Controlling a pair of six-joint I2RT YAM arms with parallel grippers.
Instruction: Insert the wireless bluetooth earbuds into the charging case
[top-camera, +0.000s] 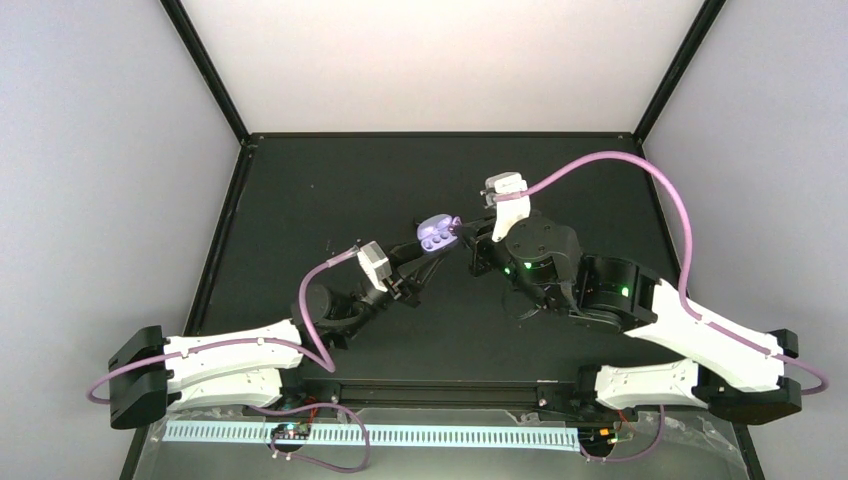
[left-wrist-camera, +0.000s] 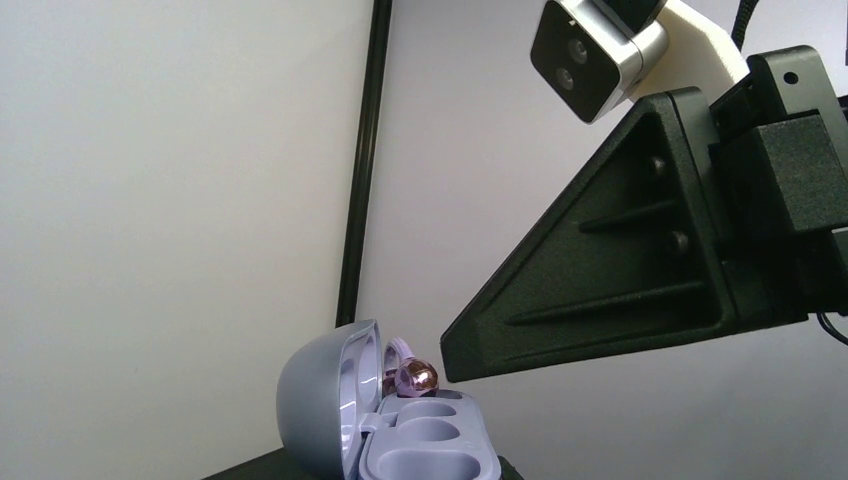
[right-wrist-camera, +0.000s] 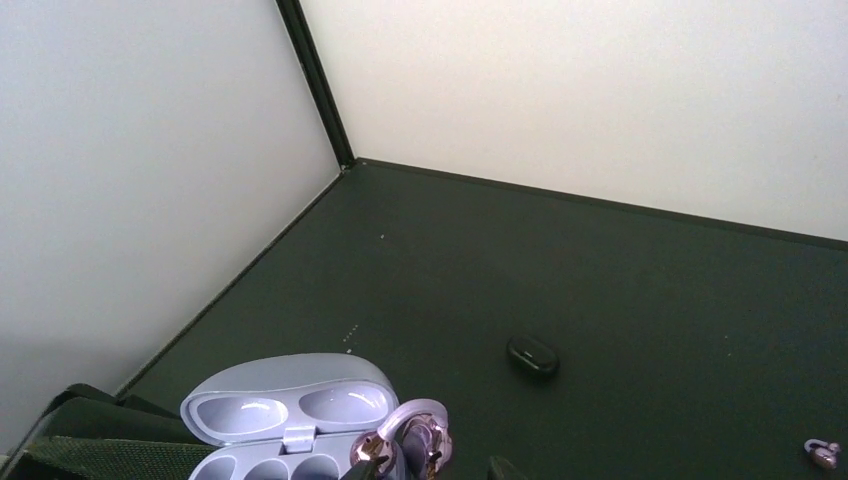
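Note:
The lilac charging case is held up with its lid open, my left gripper shut on it. In the left wrist view its wells face up. A lilac earbud with a coppery ball sits at the far end of the case, by the tip of the right arm's dark finger. The right wrist view shows that earbud at the case's right edge, overlapping the lid. My right gripper has its fingertips apart around it; whether they touch it is hidden. A second earbud lies far right on the table.
A small black rounded object lies on the dark table beyond the case. Pale walls enclose the table. Its rear area is mostly clear.

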